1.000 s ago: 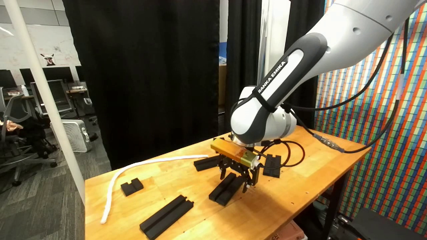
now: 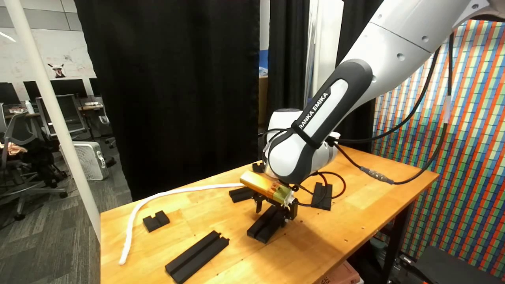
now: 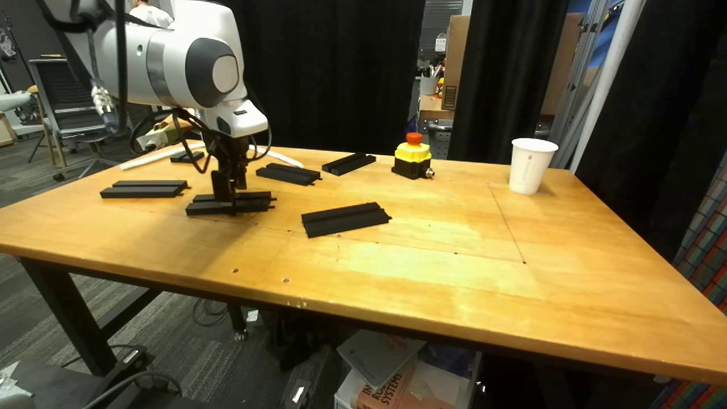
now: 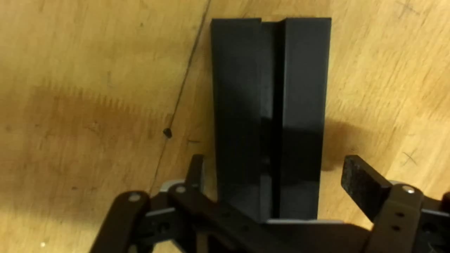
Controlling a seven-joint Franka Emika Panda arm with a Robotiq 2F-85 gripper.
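A black grooved block (image 4: 240,105) lies flat on the wooden table, its groove running lengthwise up the wrist view. My gripper is open and straddles the block's near part. The left finger (image 4: 195,173) stands beside one long side and the right finger (image 4: 365,185) stands off the other, with bare wood showing between it and the block. In exterior view 1 the same block (image 2: 266,227) sticks out in front of the gripper (image 2: 274,213), low over the table. The block's near end is hidden under the gripper body.
More black grooved pieces lie around: one at the front left (image 2: 196,258), a short one (image 2: 156,221), others (image 3: 346,219) nearby. A white cord (image 2: 173,191) curves along the left. An emergency-stop button (image 3: 412,158) and paper cup (image 3: 531,166) stand farther off. The table's right half is clear except for the paper cup and emergency-stop button.
My gripper has come down and slightly left in exterior view 1, from above the block to low around it. The black pieces and cord have stayed in place.
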